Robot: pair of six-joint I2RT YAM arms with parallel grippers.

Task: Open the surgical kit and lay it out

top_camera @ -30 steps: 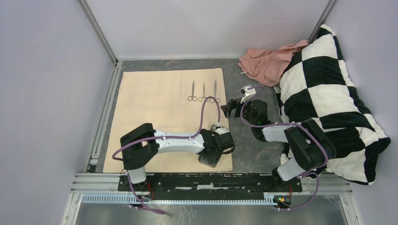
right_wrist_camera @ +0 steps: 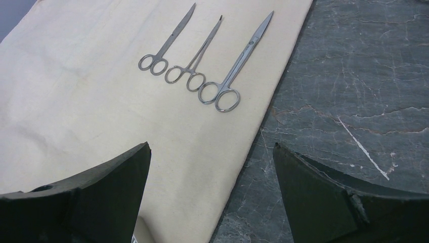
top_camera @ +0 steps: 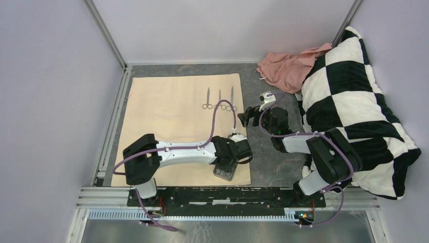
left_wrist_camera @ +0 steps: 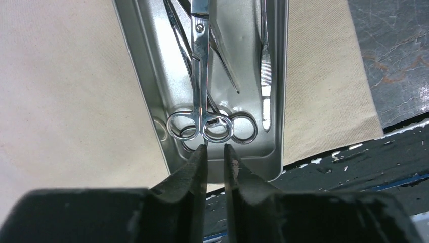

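A steel tray point(left_wrist_camera: 157, 81) on the beige cloth point(top_camera: 162, 106) holds crossed scissors and forceps point(left_wrist_camera: 200, 76), and tweezers point(left_wrist_camera: 265, 76). My left gripper is over the tray's near end at the scissors' rings, its fingers close together; whether something thin is between them is unclear. In the top view, that arm hides much of the tray. Three ringed instruments lie in a row on the cloth: small scissors point(right_wrist_camera: 172, 39), a clamp point(right_wrist_camera: 201, 50) and larger scissors point(right_wrist_camera: 240, 63). My right gripper is open above the cloth's right edge, empty.
A checkered pillow point(top_camera: 344, 83) fills the right side, with a pink cloth point(top_camera: 286, 68) at the back right. The left of the beige cloth is clear. Bare dark table point(top_camera: 268, 172) shows to the right of the cloth.
My left arm has risen slightly over the tray. The right arm and the laid-out instruments have not moved.
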